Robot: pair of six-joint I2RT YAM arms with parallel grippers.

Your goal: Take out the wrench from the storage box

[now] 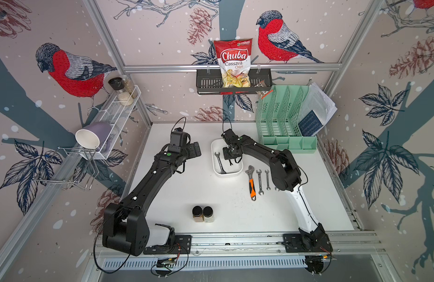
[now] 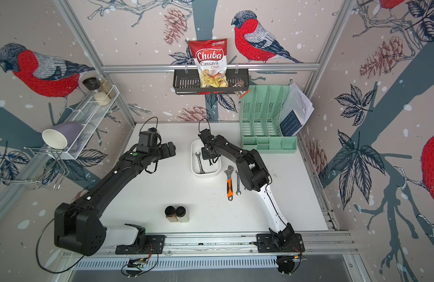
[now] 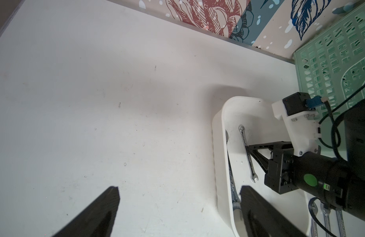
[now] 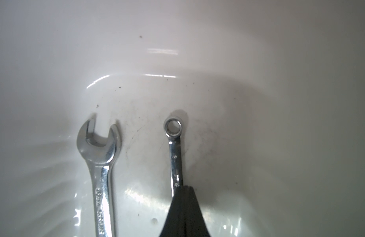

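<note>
The white storage box point(image 1: 242, 173) stands in the middle of the table with two wrenches inside. The small wrench point(image 4: 175, 158) lies on the box floor, its ring end uppermost in the right wrist view. My right gripper is lowered into the box, its fingers together with nothing between them; the tips cover part of the small wrench's shank, which runs outside them. A larger wrench point(image 4: 101, 177) lies to the left, along the box's left side. Over bare table left of the box, my left gripper stands open and empty.
An orange-handled adjustable wrench point(image 1: 251, 184) and several steel wrenches point(image 1: 260, 182) lie right of the box. Two black-capped jars point(image 1: 203, 213) stand near the front edge. A green rack point(image 1: 287, 141) occupies the back right. The table left of the box is free.
</note>
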